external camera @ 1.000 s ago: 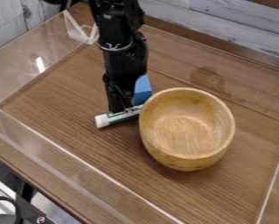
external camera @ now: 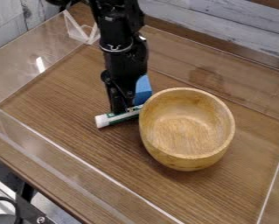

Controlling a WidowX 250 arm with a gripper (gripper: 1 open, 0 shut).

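The black gripper (external camera: 121, 98) reaches down from the top of the view to just above a white and green stick-like object (external camera: 114, 118) lying on the wooden table. Its fingertips are dark and partly overlap that object, so whether anything is between them is unclear. A blue object (external camera: 141, 90) sits just right of the gripper, behind a tan wooden bowl (external camera: 186, 129), which stands to the right of the stick.
The wooden table (external camera: 72, 166) is clear at the front and right. A clear plastic panel stands along the left side, and a dark cable lies at the lower left corner.
The gripper has shifted very slightly; the white and green object and the bowl stay in place.
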